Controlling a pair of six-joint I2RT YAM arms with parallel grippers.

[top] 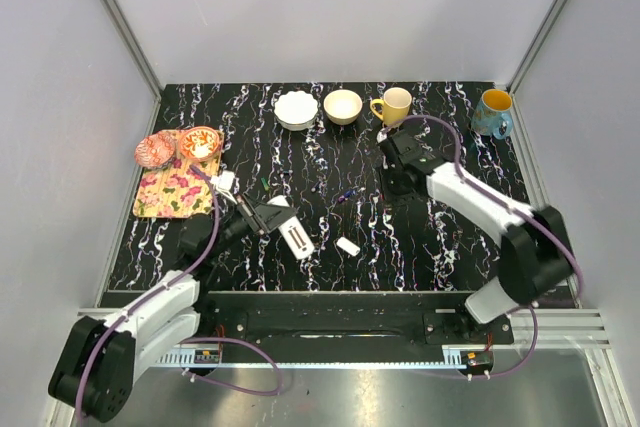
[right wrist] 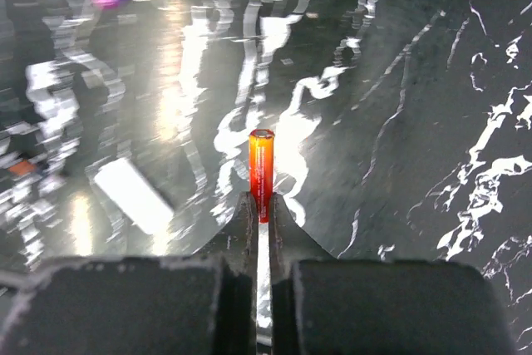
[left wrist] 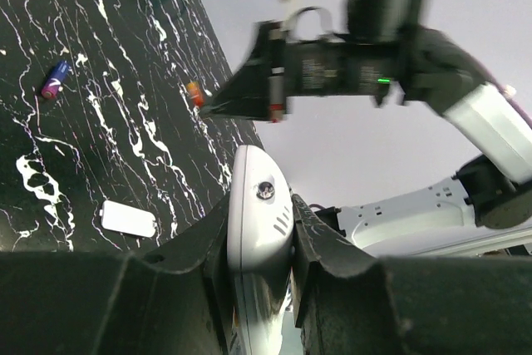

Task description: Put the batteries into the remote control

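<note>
The white remote control [top: 297,238] has its battery compartment facing up in the top view; my left gripper [top: 276,215] is shut on its upper end. The left wrist view shows the remote [left wrist: 259,209] edge-on between the fingers. Lifted above the table, an orange battery [right wrist: 261,164] stands out from the fingertips of my right gripper, which is shut on its lower end. This battery [left wrist: 194,94] also shows beside the blurred right gripper in the left wrist view. The white battery cover [top: 348,247] lies loose on the table, right of the remote.
A purple-and-blue battery [left wrist: 55,80] lies on the dark marbled table, with several small items further left. Bowls [top: 343,106] and mugs [top: 391,106] line the back. A floral board [top: 160,195] with two bowls occupies the left. The table's front right is clear.
</note>
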